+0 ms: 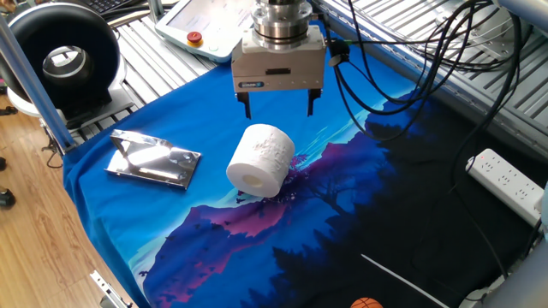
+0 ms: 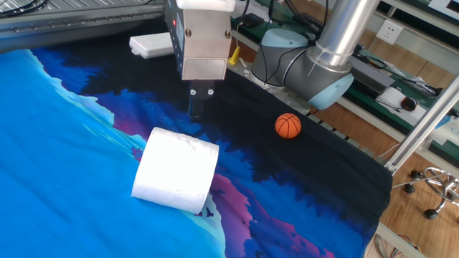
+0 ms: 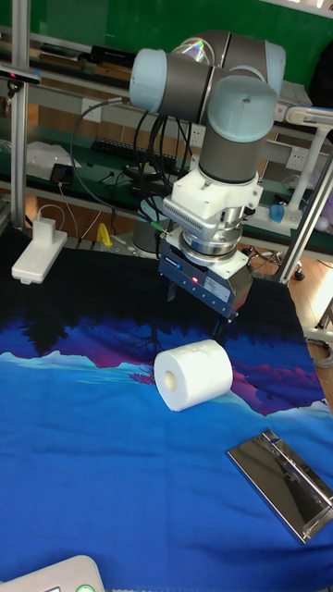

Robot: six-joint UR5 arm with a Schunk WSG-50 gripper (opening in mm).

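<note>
A white toilet paper roll (image 1: 265,157) lies on its side on the blue printed cloth, the hole in one end showing in exterior views 1 and 3. My gripper (image 1: 279,115) hangs above the cloth with its two black fingers wide apart and nothing between them. In exterior view 3 the gripper (image 3: 199,308) is on the far side of the roll (image 3: 195,375), clear of it. Exterior view 2 shows only one finger (image 2: 196,104) clearly, above and behind the roll (image 2: 176,170). A shiny metallic holder (image 1: 152,161) with an upright plate lies to the roll's left in exterior view 1.
An orange mini basketball (image 2: 287,126) sits on the dark part of the cloth. A white power strip (image 1: 507,181) lies near the edge. A tablet with a red button (image 1: 194,38) lies at the back, and black cables (image 1: 402,85) hang beside the arm.
</note>
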